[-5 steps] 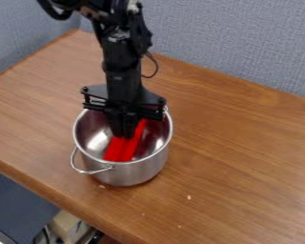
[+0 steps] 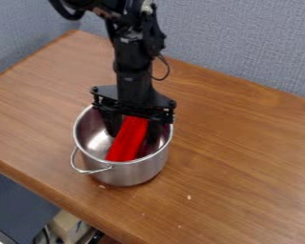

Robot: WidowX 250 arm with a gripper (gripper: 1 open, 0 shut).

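Note:
A steel pot [image 2: 132, 170] with a wire handle at its near left stands on the wooden table [image 2: 232, 172]. Inside it lies a long red block [image 2: 123, 146], tilted along the pot's depth. My black gripper [image 2: 132, 116] reaches down from above into the back of the pot, around the far end of the red block; its fingertips are hidden, so whether it grips the block cannot be seen.
The table is clear to the right and at the back left. A grey wall runs behind it. At the lower left are a dark grey mat and some hardware beyond the table's edge.
The gripper has shifted slightly to the right and back over the pot. The red block shows a little more of its length toward the near side.

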